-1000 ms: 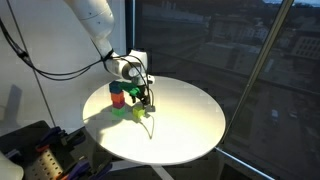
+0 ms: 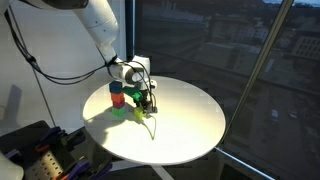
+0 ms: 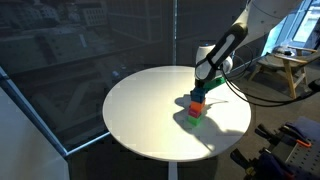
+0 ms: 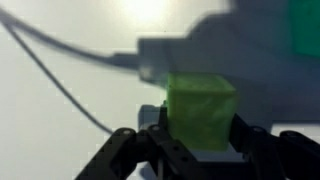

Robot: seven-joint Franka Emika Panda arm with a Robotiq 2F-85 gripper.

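A yellow-green block [image 4: 200, 112] sits between the dark fingers of my gripper in the wrist view; the fingers are shut on it. In the first exterior view the same block [image 2: 139, 114] shows low beside the gripper [image 2: 143, 108], near the table surface; whether it touches the table I cannot tell. Close by stands a stack: a blue block [image 3: 199, 96] on top, an orange block above a red block [image 3: 196, 109] in the middle and a green block [image 3: 194, 119] at the bottom. The second exterior view does not clearly show the held block.
The white oval table [image 2: 190, 120] is bare over its wide far side from the stack. A green surface [image 4: 308, 25] shows at the wrist view's upper right corner. Cables loop beside the arm. A chair [image 3: 285, 65] stands beyond the table.
My gripper has come down a little around the yellow-green block, which is now more covered by it. The stack has stayed in place.
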